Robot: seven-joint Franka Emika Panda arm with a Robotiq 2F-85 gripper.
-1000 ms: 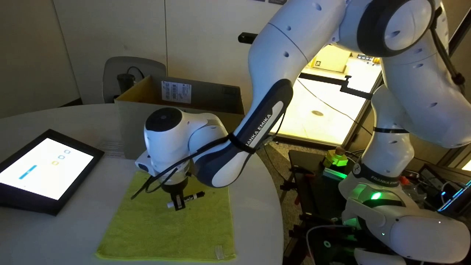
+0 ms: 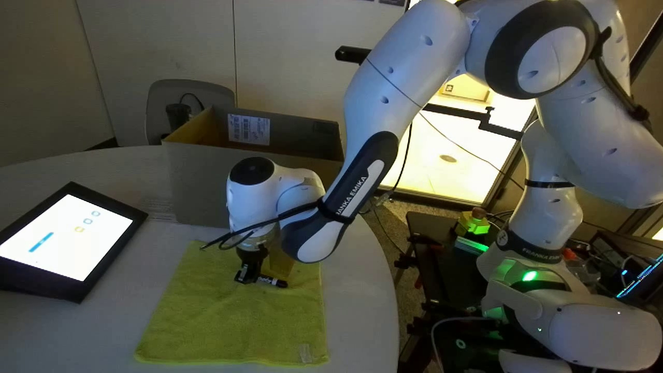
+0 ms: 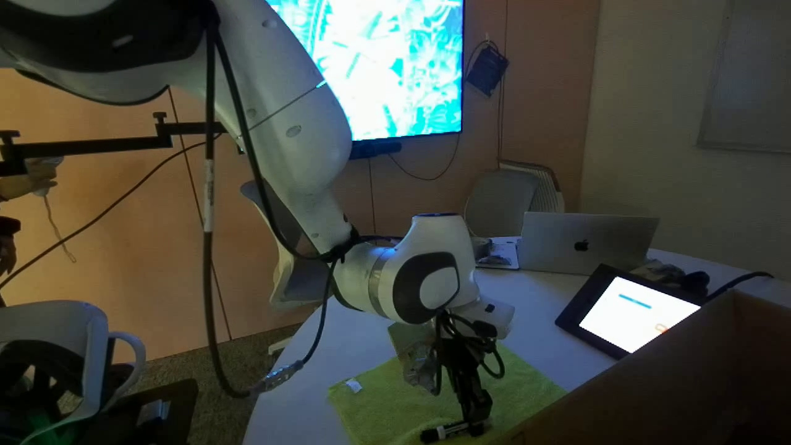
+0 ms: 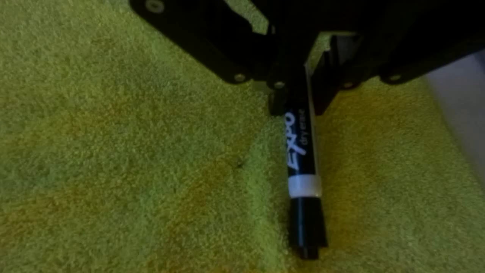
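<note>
A black Expo dry-erase marker (image 4: 302, 150) with a white band is held between the fingers of my gripper, which is shut on it. Its capped end points toward the bottom of the wrist view; the other end is hidden among the dark fingers. In exterior view 1 the marker (image 2: 273, 282) sticks out to the right of the gripper (image 2: 245, 275), over the yellow-green towel (image 2: 236, 329). Exterior view 2 shows the marker (image 3: 443, 431) low at the towel, pointing left from the fingers. Whether it touches the cloth I cannot tell.
An open cardboard box (image 2: 199, 186) stands on the table behind my gripper. To the left is a tablet (image 2: 68, 239) with a lit screen. A laptop (image 3: 586, 243) sits across the table in exterior view 2. The towel's front part is bare.
My hand has shifted right in exterior view 1 and turned about its axis. The marker, earlier on the towel and slanting up to the right, now sits in the fingers, slanting slightly down to the right.
</note>
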